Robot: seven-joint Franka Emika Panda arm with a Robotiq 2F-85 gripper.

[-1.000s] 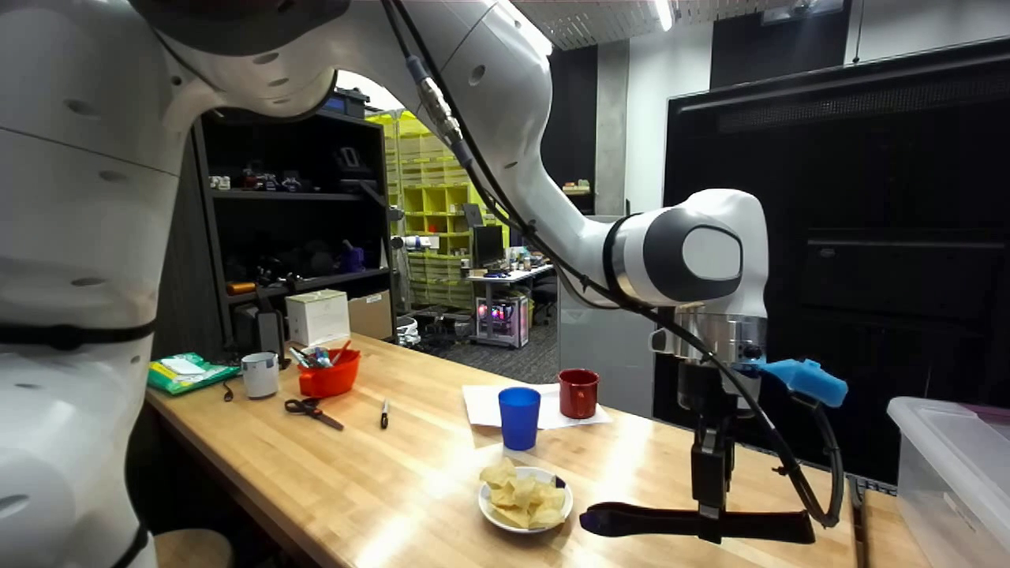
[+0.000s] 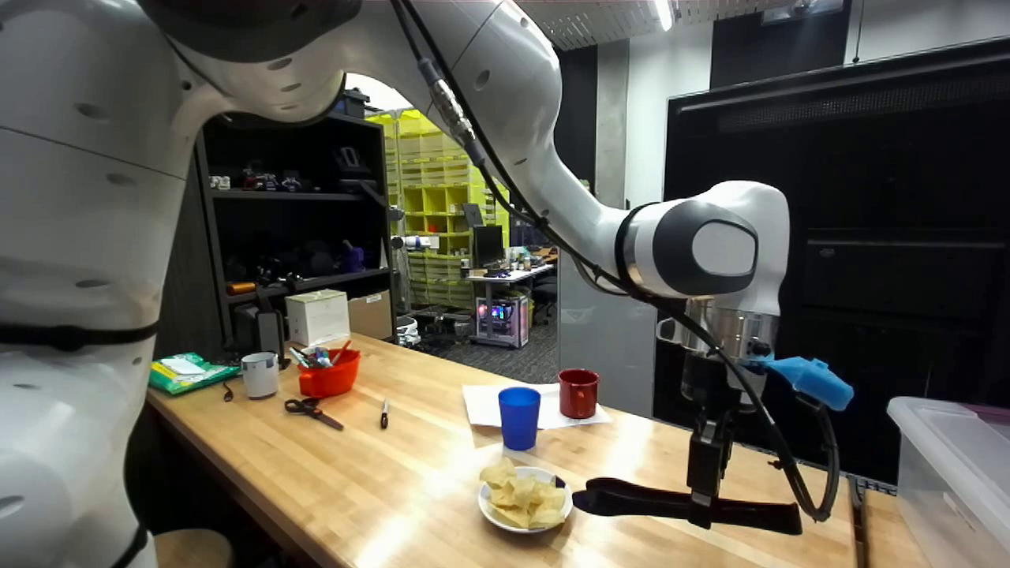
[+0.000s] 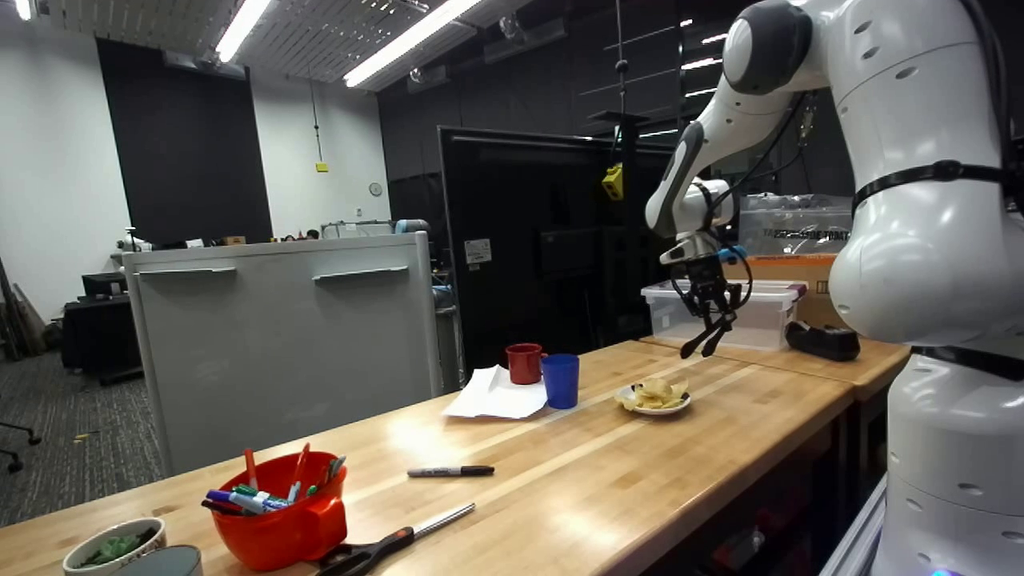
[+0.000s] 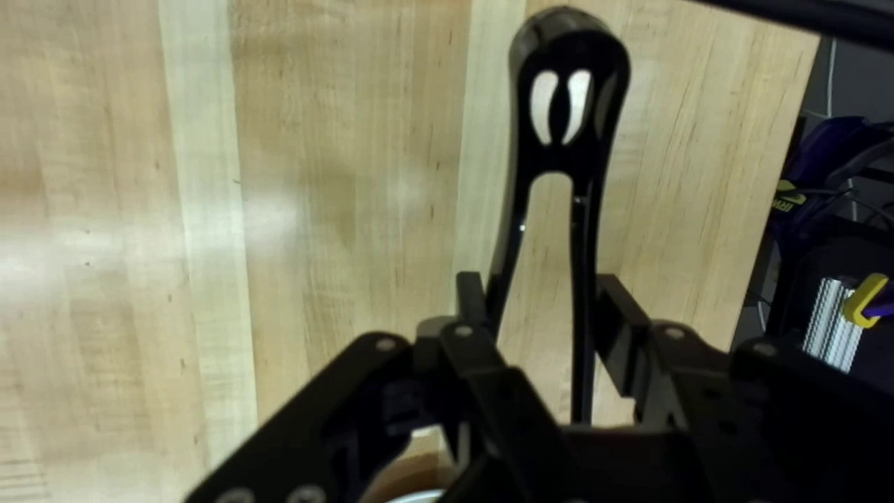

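Note:
A pair of black tongs (image 2: 625,500) is held level above the table, with my gripper (image 2: 705,506) shut around its two arms. In the wrist view the joined, rounded end of the tongs (image 4: 570,100) points up the picture, and gripper fingers (image 4: 620,314) press from both sides of the arms. The arms stay apart from each other. In exterior view 2 the two separate tips of the tongs (image 3: 689,347) point toward a white plate (image 3: 678,408) of chips (image 3: 658,392). The tips hang clear of the plate.
A blue cup (image 2: 518,418) and a red mug (image 2: 578,394) stand beyond the plate, the mug on white paper (image 2: 483,407). A clear bin (image 2: 956,483) is at the right. Scissors (image 2: 312,411), a marker (image 2: 384,415) and a red pen holder (image 2: 329,375) lie farther off.
The gripper has risen slightly, carrying the tongs up and a little toward the plate; the tongs tilt slightly more. The plate, cup and mug have stayed put.

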